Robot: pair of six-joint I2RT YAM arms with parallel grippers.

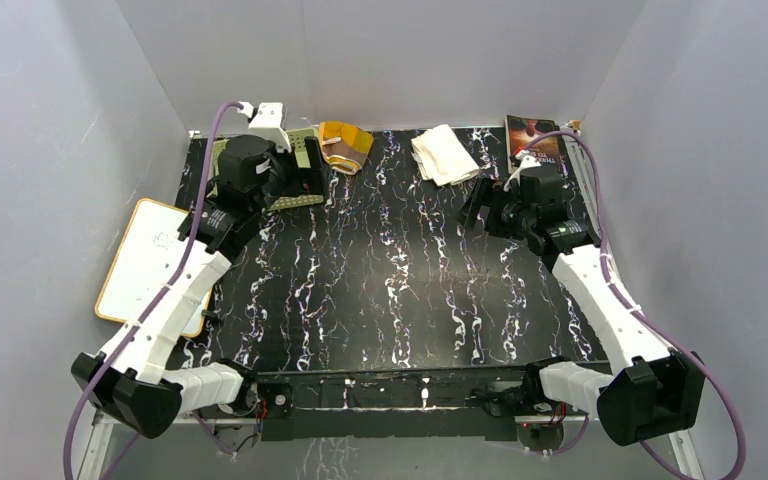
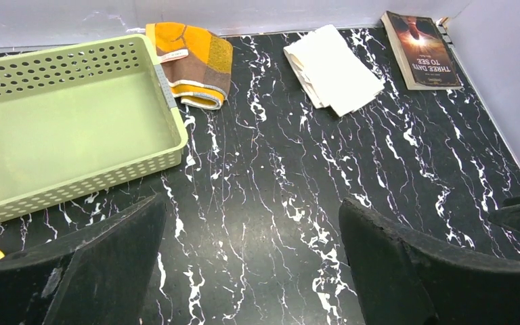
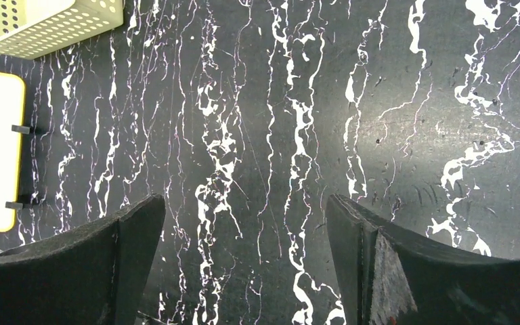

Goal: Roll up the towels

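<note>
A yellow and brown towel (image 1: 346, 146) (image 2: 191, 61) lies bunched at the back, right of the green basket. A white folded towel (image 1: 444, 155) (image 2: 333, 68) lies to its right, left of the book. My left gripper is open and empty above the table near the basket, both towels ahead of it in the left wrist view. My right gripper is open and empty over the table, below and right of the white towel in the top view; neither towel shows in the right wrist view.
The green basket (image 2: 61, 115) stands at the back left, a book (image 2: 420, 51) at the back right. A white board (image 1: 140, 267) with orange edging is at the left side. The table's middle (image 1: 390, 280) is bare. Walls bound the back and sides.
</note>
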